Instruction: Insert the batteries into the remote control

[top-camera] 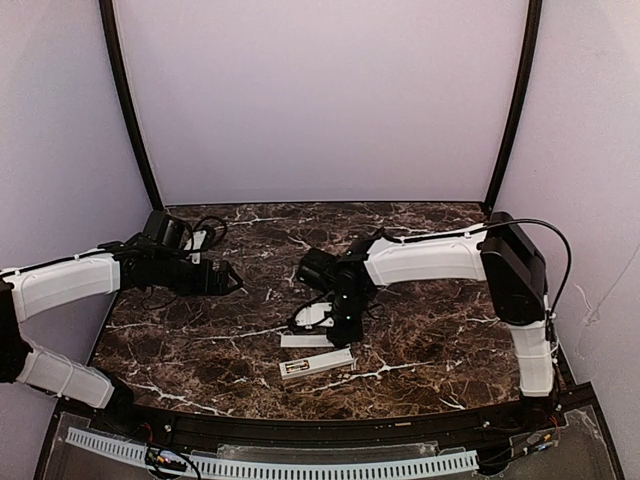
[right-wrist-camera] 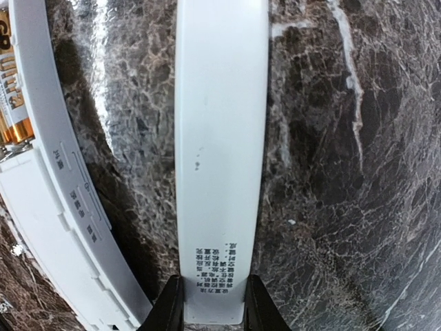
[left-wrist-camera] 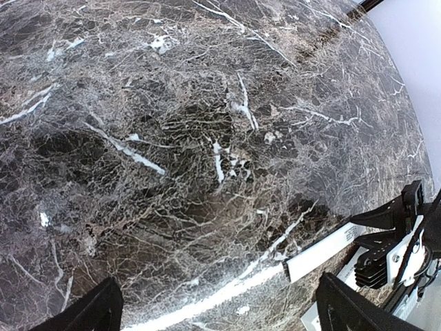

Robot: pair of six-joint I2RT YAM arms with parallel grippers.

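Note:
The white remote control (top-camera: 316,363) lies on the marble table at front centre; in the right wrist view its compartment, at far left, holds gold batteries (right-wrist-camera: 14,103). Beside it is a long white battery cover (right-wrist-camera: 219,152) with printed text. My right gripper has its fingertips at both edges of the cover's end; whether they grip it is not clear. My left gripper (top-camera: 222,279) is raised over the left part of the table, open, with nothing between its fingers in its wrist view.
The marble table (top-camera: 240,390) is bare apart from the white pieces. The back and left front are clear. Pale walls enclose the sides and back.

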